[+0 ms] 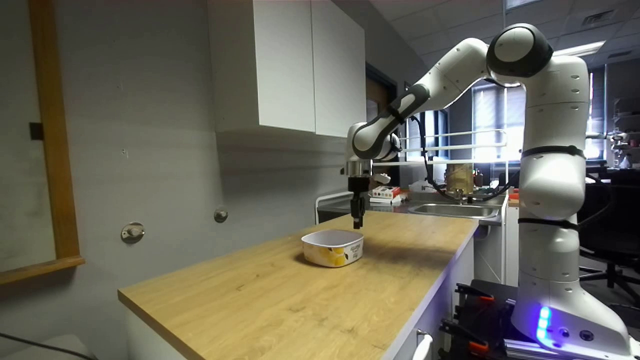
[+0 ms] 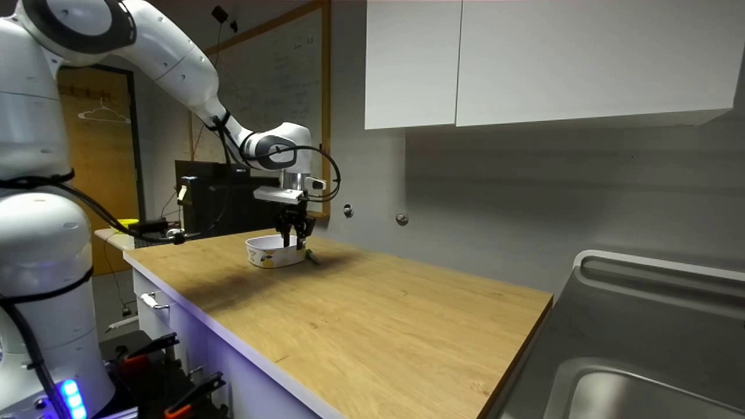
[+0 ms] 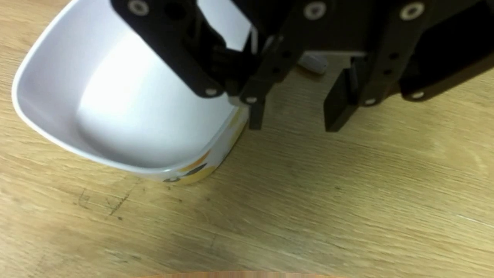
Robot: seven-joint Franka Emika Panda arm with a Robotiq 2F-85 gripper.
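Note:
A white bowl with rounded corners and a yellow lemon print (image 1: 333, 251) stands upright on the wooden counter. In the wrist view its pale inside (image 3: 139, 106) looks empty where it shows; the gripper hides part of it. My gripper is open above the counter, with one finger over the bowl's edge and the other outside it. No object shows between the fingertips. A small object with a pale end (image 3: 313, 64) lies beside the bowl, partly hidden by the gripper; in exterior view 2 this small object (image 2: 312, 257) looks dark.
The counter (image 2: 391, 314) is bare over most of its length. White cabinets (image 1: 312, 66) hang on the wall above. A metal sink (image 2: 628, 391) lies beyond one end of the counter, and a red-and-white box (image 1: 385, 192) sits near the sink area.

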